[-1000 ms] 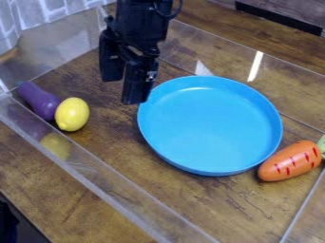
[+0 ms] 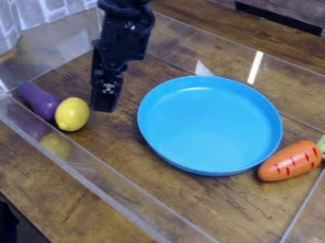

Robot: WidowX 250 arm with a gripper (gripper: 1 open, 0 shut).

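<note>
The black gripper (image 2: 106, 84) hangs over the wooden surface at upper middle-left, its fingers open and pointing down. It is just above and right of a yellow lemon (image 2: 71, 114), apart from it. A purple eggplant (image 2: 41, 101) lies left of the lemon. A blue plate (image 2: 210, 124) rests right of the gripper, and an orange toy carrot (image 2: 290, 162) lies at the right edge, beside the plate.
Clear plastic walls run along the left and front of the area, close to the lemon and eggplant. Bare wood (image 2: 178, 204) shows below the plate, and more free room lies behind it.
The gripper has moved left, away from the plate and toward the lemon and eggplant. The objects on the surface have not moved.
</note>
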